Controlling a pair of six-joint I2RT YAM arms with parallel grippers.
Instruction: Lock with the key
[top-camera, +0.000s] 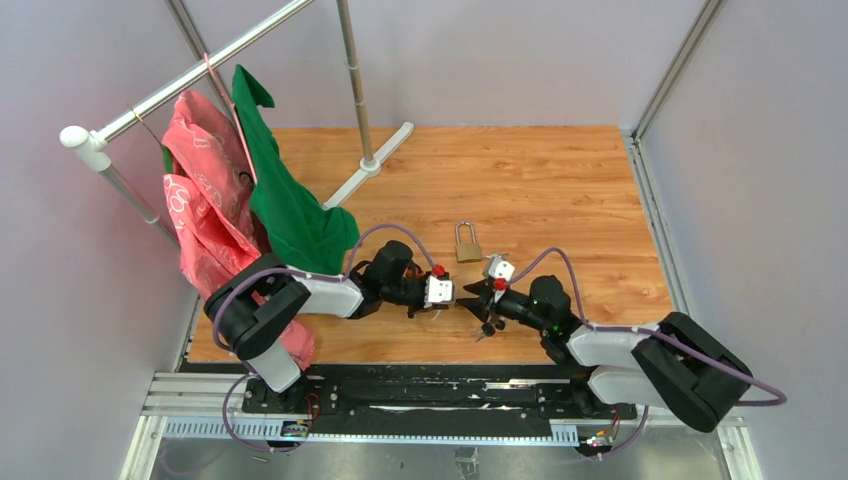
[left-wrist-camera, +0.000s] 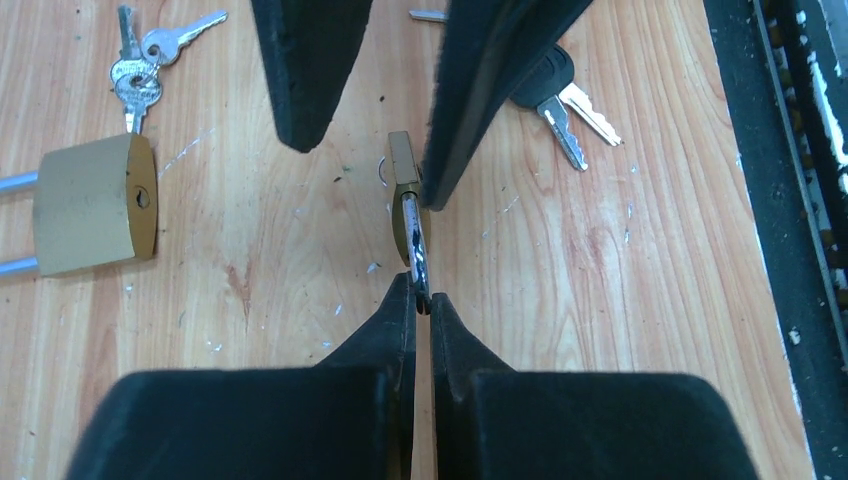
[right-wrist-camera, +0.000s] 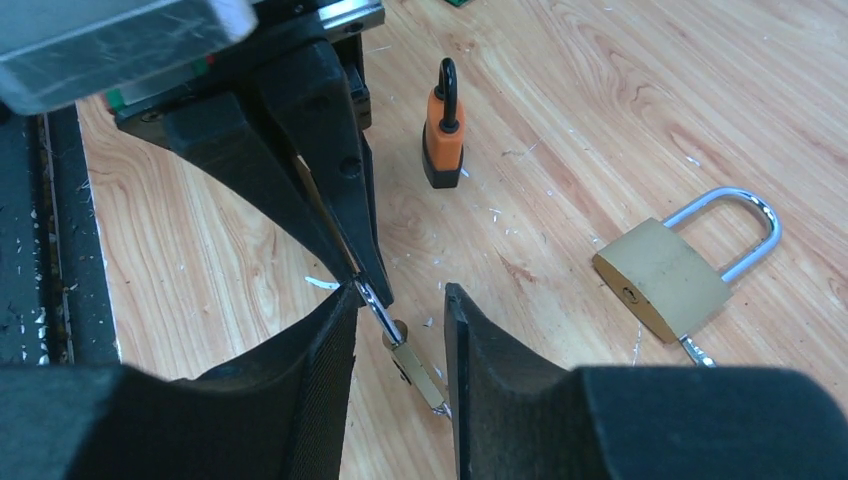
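Observation:
A small brass padlock (left-wrist-camera: 403, 165) hangs by its thin metal shackle (left-wrist-camera: 415, 240) from my left gripper, which is shut on the shackle. In the right wrist view the same padlock (right-wrist-camera: 415, 372) slants down from the left fingertips, a bit of silver at its lower end; whether that is a key in the lock, I cannot tell. My right gripper stands open, a clear gap between its fingers. The padlock shows in that gap, its lower end partly behind one finger. In the top view both grippers face each other closely.
A larger brass padlock (top-camera: 468, 252) lies on the table with small keys (left-wrist-camera: 140, 75) beside it. Dark-headed keys (left-wrist-camera: 560, 95) lie near the front edge. An orange object with a black loop (right-wrist-camera: 443, 135) stands nearby. Clothes hang at left; the table's back is clear.

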